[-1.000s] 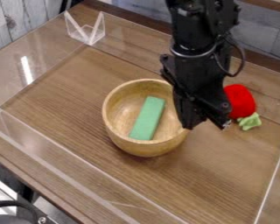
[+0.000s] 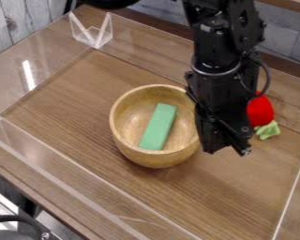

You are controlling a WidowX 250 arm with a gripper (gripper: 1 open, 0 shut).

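Note:
The black gripper (image 2: 228, 141) hangs over the right side of a yellow wooden bowl (image 2: 124, 111), its fingers pointing down; whether they hold anything is unclear. A green rectangular block (image 2: 157, 127) lies inside the bowl near its middle. A red object (image 2: 261, 110) lies to the right, partly behind the gripper, with a light green leafy piece (image 2: 268, 128) beside it.
The wooden table (image 2: 65, 159) is mostly clear at left and front. A clear V-shaped holder (image 2: 90, 30) stands at the back left, near the table's edge.
The arm has shifted and turned slightly, its lower part now angled differently at the bowl's right. The bowl, block and red object look unmoved.

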